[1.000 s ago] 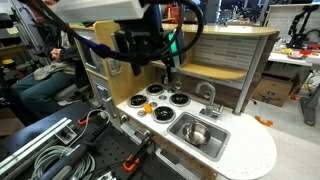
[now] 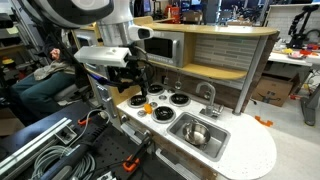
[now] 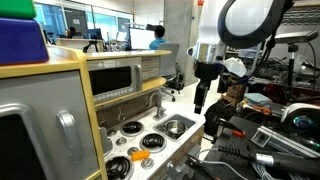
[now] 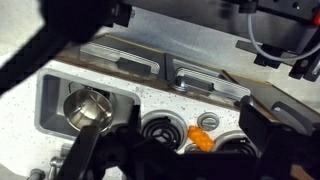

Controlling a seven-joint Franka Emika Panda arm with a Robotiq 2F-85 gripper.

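High over the front side of the toy kitchen, my gripper [image 2: 119, 88] hangs open with nothing between its fingers. In exterior view 2 the gripper [image 3: 205, 102] is at the right, well clear of the counter. A metal pot [image 2: 196, 133] sits in the sink [image 2: 216, 153]; from the wrist the pot [image 4: 87, 107] is at the left. An orange object [image 2: 148, 108] lies among the stove burners, and the wrist view shows this orange object [image 4: 202, 138] between the dark fingers, far below them. Its exact kind is hard to tell.
A faucet [image 2: 208, 93] rises behind the sink. The microwave [image 3: 114, 79] and a wooden shelf [image 2: 215, 71] stand along the back. White counter [image 2: 248, 150] to the right of the sink is bare. Cables [image 2: 62, 155] lie on the dark surface in front.
The gripper stays open. The pot and the orange object have not moved.
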